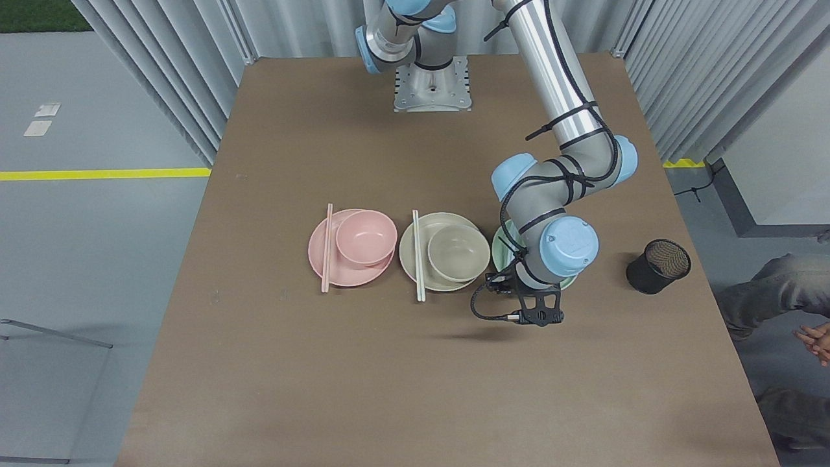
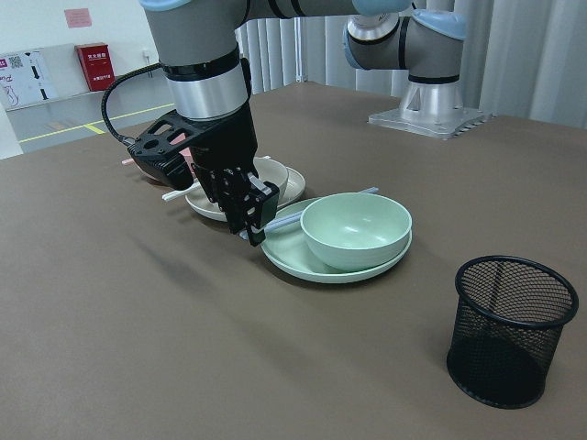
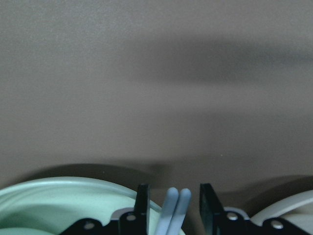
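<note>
My gripper is down at the near edge of a mint plate (image 2: pixel 321 272), which holds a mint bowl (image 2: pixel 356 229). In the wrist view its fingers stand apart on either side of a pair of pale blue chopsticks (image 3: pixel 172 213), with gaps visible beside them. In the front view the arm hides most of the mint set. To the left, a cream plate (image 1: pixel 443 284) with bowl (image 1: pixel 458 253) and chopsticks (image 1: pixel 418 257) sits beside a pink plate (image 1: pixel 354 276) with bowl (image 1: pixel 366 237) and chopsticks (image 1: pixel 327 249).
A black mesh pen cup (image 1: pixel 657 266) stands to the right. The front of the brown table (image 1: pixel 436 389) is clear. A person is at the right edge, beyond the table. The arm base is at the back.
</note>
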